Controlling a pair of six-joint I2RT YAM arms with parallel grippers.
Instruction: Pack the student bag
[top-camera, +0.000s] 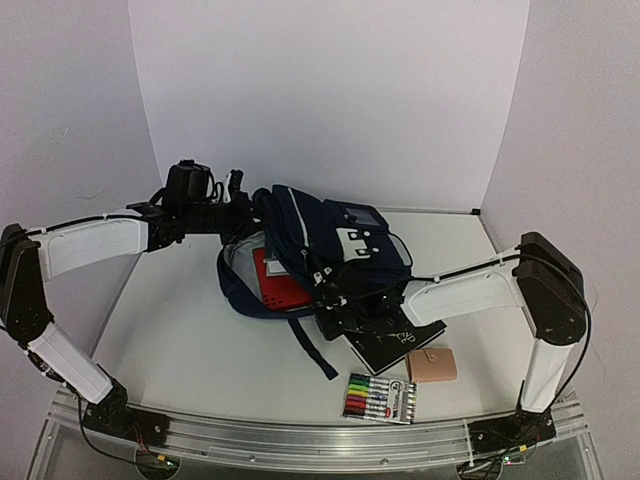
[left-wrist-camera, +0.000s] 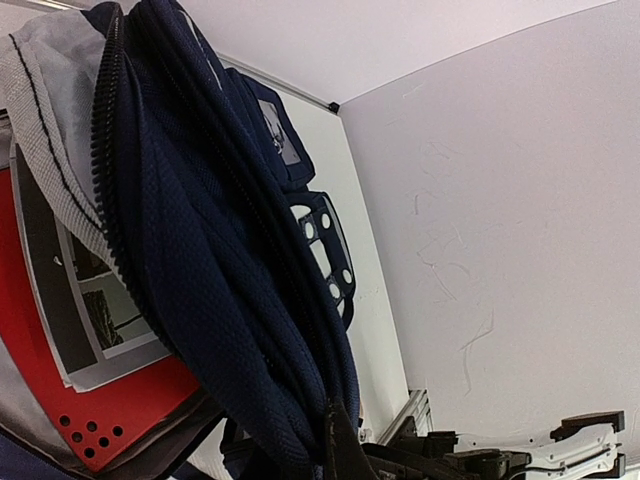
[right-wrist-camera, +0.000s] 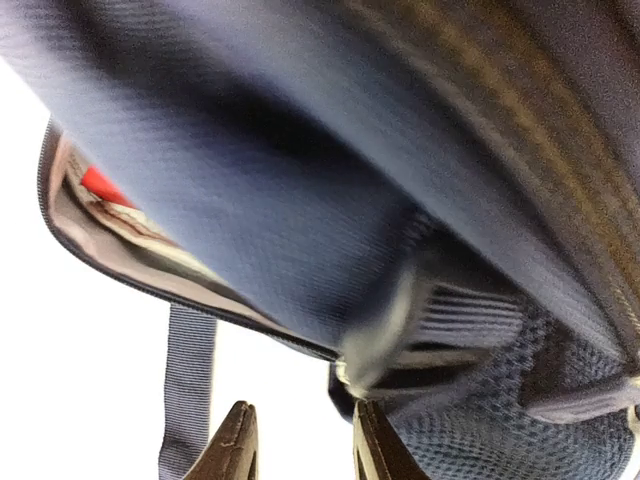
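The navy backpack (top-camera: 340, 235) lies on the table with its main compartment partly unzipped. A red folder (top-camera: 280, 285) and a booklet (left-wrist-camera: 90, 310) sit inside its mouth. My left gripper (top-camera: 256, 222) is at the bag's upper left, shut on the edge of the flap; its fingertips (left-wrist-camera: 340, 440) press into the fabric in the left wrist view. My right gripper stands open at the bag's lower edge, its two fingers apart with no object between them. A black notebook (top-camera: 395, 347), a tan wallet (top-camera: 432, 365) and a marker set (top-camera: 380, 399) lie in front.
A loose strap (top-camera: 313, 350) trails from the bag toward the front. The right arm passes over the black notebook. Bare table (top-camera: 200, 340) lies to the left, with a metal rail (top-camera: 310, 435) along the front edge.
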